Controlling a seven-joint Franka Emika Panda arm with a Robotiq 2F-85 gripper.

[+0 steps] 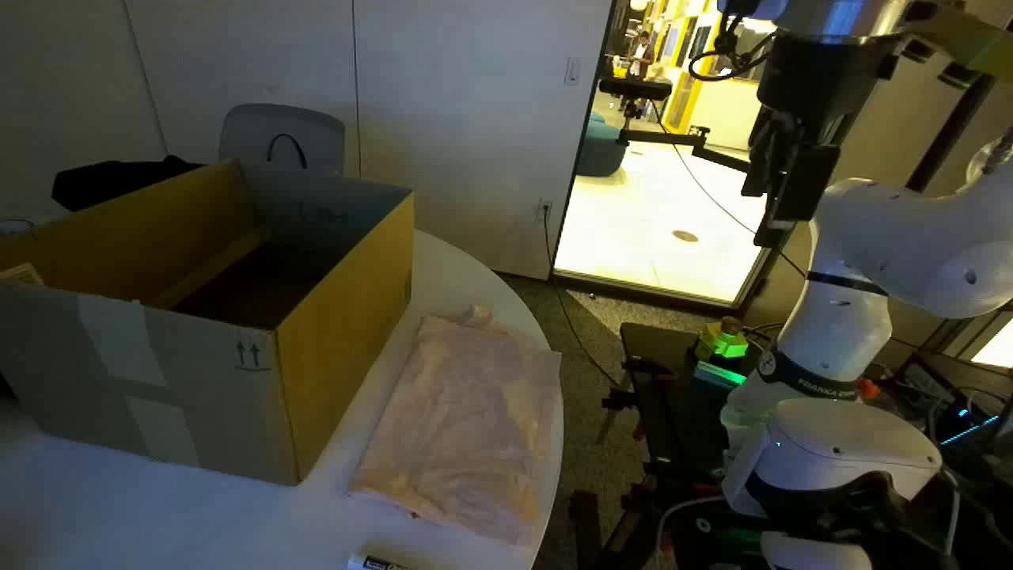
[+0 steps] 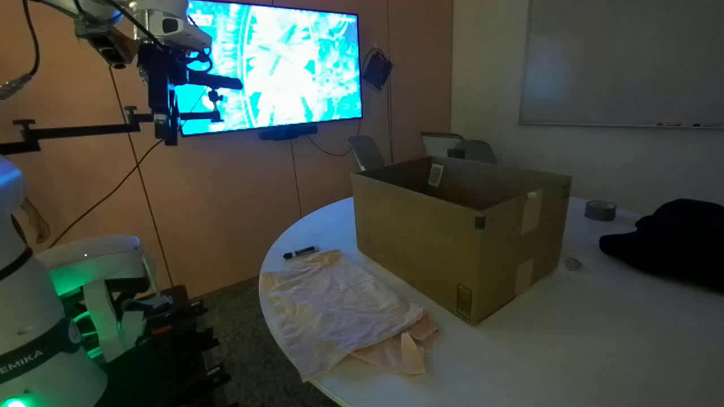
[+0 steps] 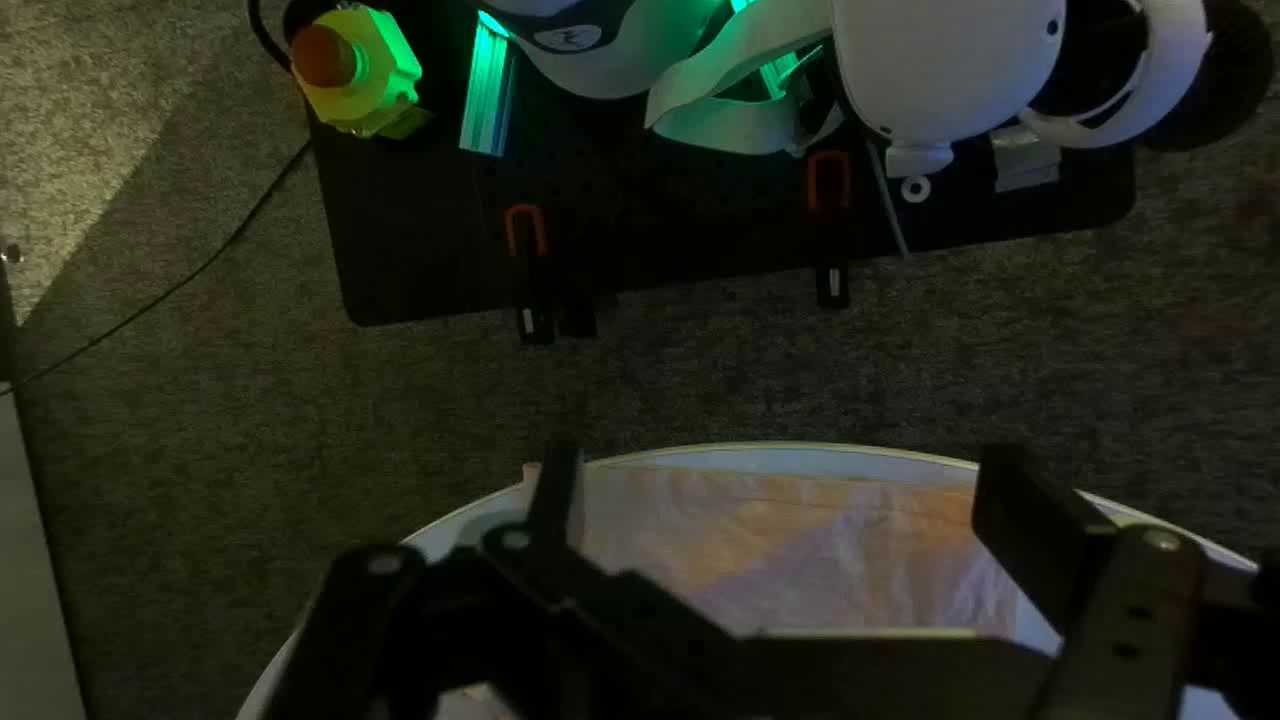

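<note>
A pale pink-orange cloth lies spread out on the white round table, near its edge; exterior view 2 shows one end bunched and folded. My gripper is open, its two black fingers wide apart and nothing between them. In the wrist view the cloth shows far below, in the gap between the fingers. From exterior view 1, the gripper hangs high over the floor side, well clear of the table. A large open cardboard box stands on the table beside the cloth.
A black-and-white marker lies by the cloth. Behind the box are a tape roll and a dark garment. The robot's black base table stands apart from the round table, with a yellow emergency-stop box on it.
</note>
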